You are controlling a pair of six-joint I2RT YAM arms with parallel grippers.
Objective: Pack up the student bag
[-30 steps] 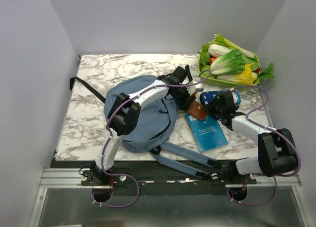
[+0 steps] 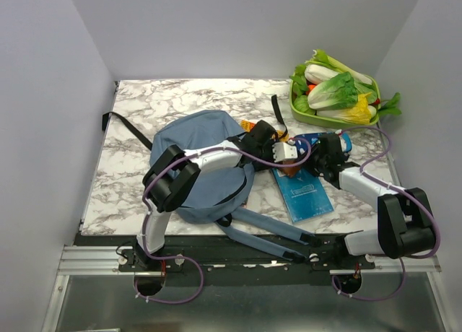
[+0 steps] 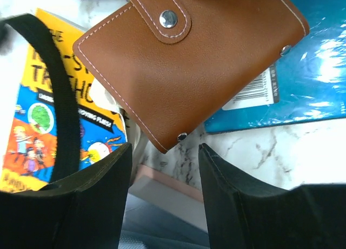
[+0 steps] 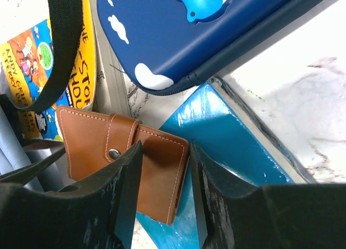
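A grey-blue bag point(image 2: 206, 126) lies flat on the marble top, its straps trailing toward the front edge. My right gripper is shut on one end of a brown leather case point(image 4: 157, 170), which is tilted over the blue book point(image 2: 307, 201). In the left wrist view, the case's lower corner point(image 3: 167, 132) points down between the parted fingers of my left gripper, which grips nothing. A navy pencil case point(image 4: 178, 38) with a light-blue figure lies behind the leather case. Beside it is a yellow picture book point(image 3: 102, 124), crossed by a black strap point(image 3: 65, 103).
At the back right stands a green basket point(image 2: 297, 114) heaped with vegetables. Bare marble point(image 2: 115, 180) extends left of the bag, and more is clear behind it. Grey walls close in the sides and back.
My left gripper has moved toward the front and swung round beside the brown case, uncovering the yellow book in the top view. The right arm stays nearly still. The bag's near side has shifted slightly.
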